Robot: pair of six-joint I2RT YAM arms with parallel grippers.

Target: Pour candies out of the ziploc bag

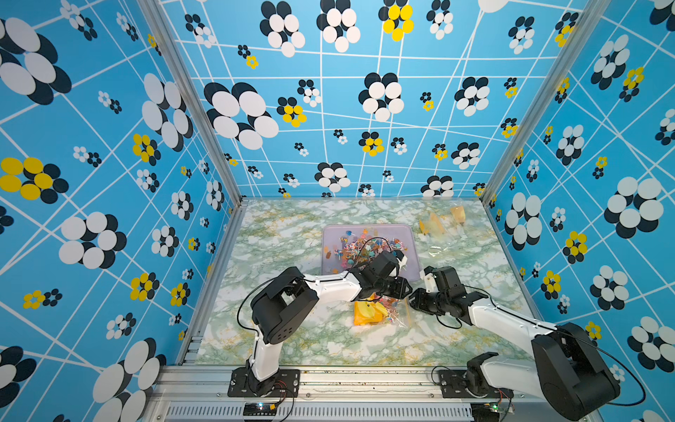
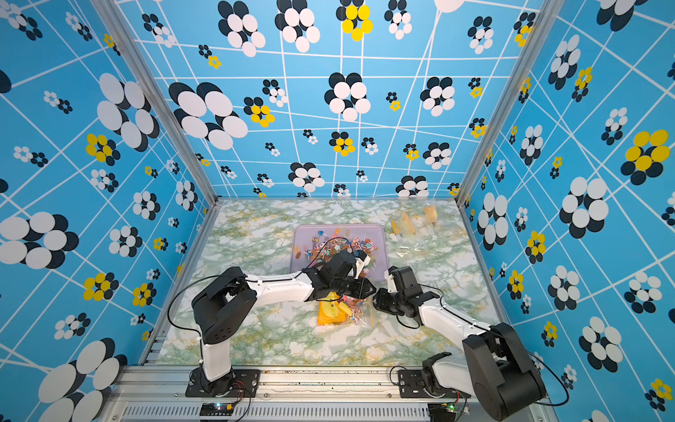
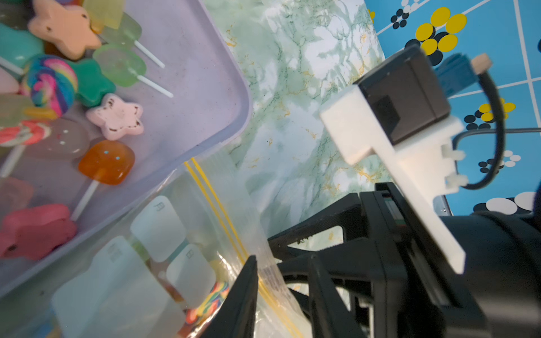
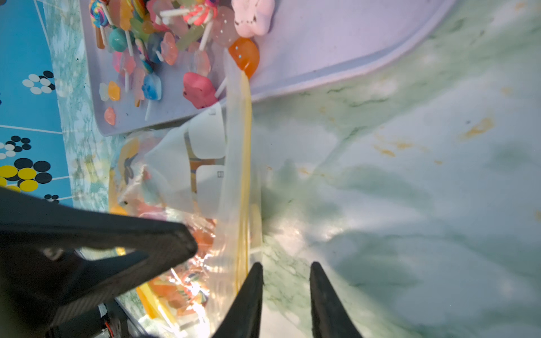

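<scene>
A clear ziploc bag [image 1: 379, 313] with orange and colourful candies lies on the table just in front of the lilac tray [image 1: 330, 246]. In the left wrist view, its yellow zip edge [image 3: 225, 219] runs beneath my left gripper, whose fingertips are part open at the zip strip. My right gripper stands part open just beside the bag's zip edge, facing the left gripper. Whether either holds the bag's plastic is unclear.
The tray holds many loose candies and lollipops. Some empty-looking yellow bags [image 1: 432, 223] lie at the back right. The table's left and right sides are clear marble.
</scene>
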